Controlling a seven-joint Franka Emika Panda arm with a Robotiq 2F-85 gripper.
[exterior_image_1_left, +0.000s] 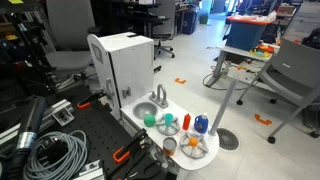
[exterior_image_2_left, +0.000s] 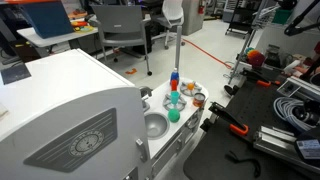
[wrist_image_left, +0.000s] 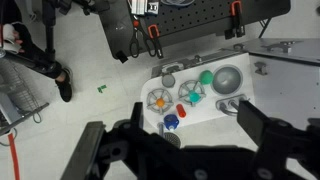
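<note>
From above, my gripper stands open in the wrist view, its dark fingers wide apart at the lower left and right. Between and beyond them lies a white toy kitchen top with a grey sink (wrist_image_left: 226, 80). On this top are a green item (wrist_image_left: 206, 77), a teal item (wrist_image_left: 195, 98), a red item (wrist_image_left: 181, 110), a blue item (wrist_image_left: 171, 122) and an orange item (wrist_image_left: 159, 103). A metal cup (wrist_image_left: 169, 80) stands near the edge toward the dark table. Nothing shows held. Neither exterior view shows the gripper clearly.
A tall white cabinet (exterior_image_1_left: 122, 68) rises at one end of the counter. Alongside runs a dark table (exterior_image_1_left: 100, 135) with a coiled cable (exterior_image_1_left: 58, 158) and orange-handled clamps (exterior_image_1_left: 130, 149). A faucet (exterior_image_1_left: 160, 92) stands beside the sink. Grey floor lies open beyond the counter.
</note>
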